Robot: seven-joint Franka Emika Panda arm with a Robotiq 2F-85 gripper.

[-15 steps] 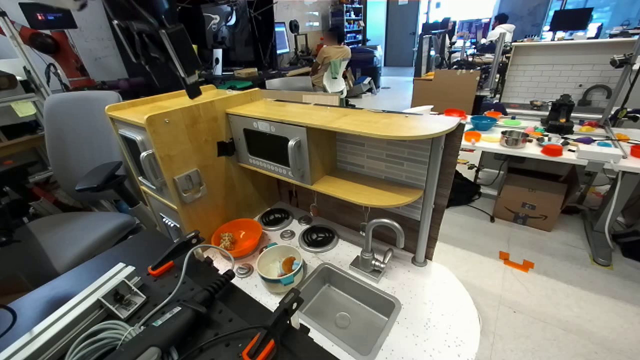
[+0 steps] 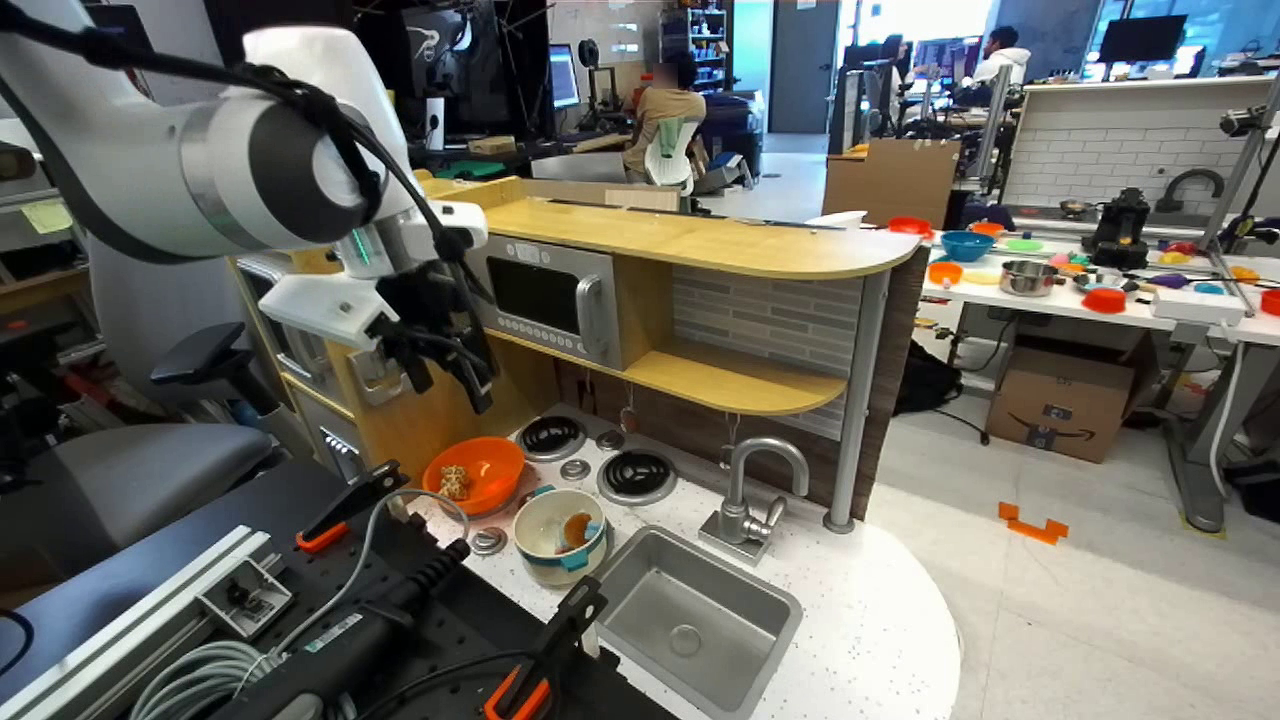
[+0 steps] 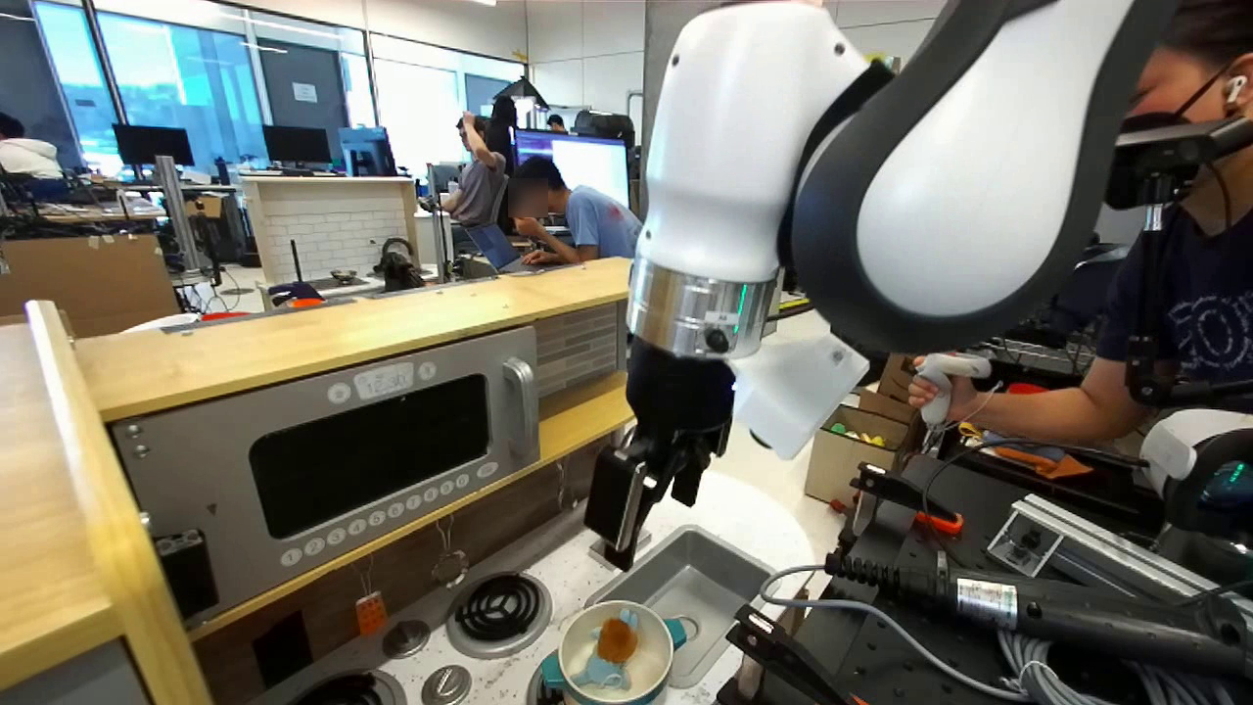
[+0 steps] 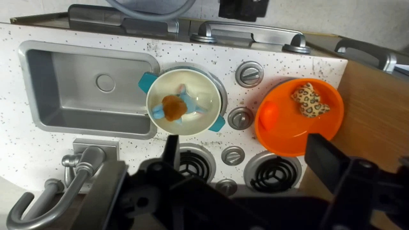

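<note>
In the wrist view my gripper stands open above the toy kitchen counter, its two black fingers wide apart with nothing between them. Below, a cream pot (image 4: 203, 86) with teal handles holds a light-blue doll with brown hair (image 4: 174, 108). To its right an orange bowl (image 4: 295, 134) contains a leopard-print toy (image 4: 309, 100) and a bright orange-red item (image 4: 269, 115). Exterior view 1 shows the gripper (image 2: 453, 374) above the orange bowl (image 2: 492, 474), in front of the microwave, touching neither vessel.
A grey sink (image 4: 105, 82) lies left of the pot, empty, with a faucet (image 4: 90, 157) at its side. The microwave (image 2: 534, 300) and wooden shelf (image 2: 732, 378) overhang the counter's back. A wooden side wall (image 4: 368, 115) borders the bowl.
From high above the wooden cabinet at the upper left, my arm has come down and rightward, over the stove side. Pot and bowl have stayed where they were.
</note>
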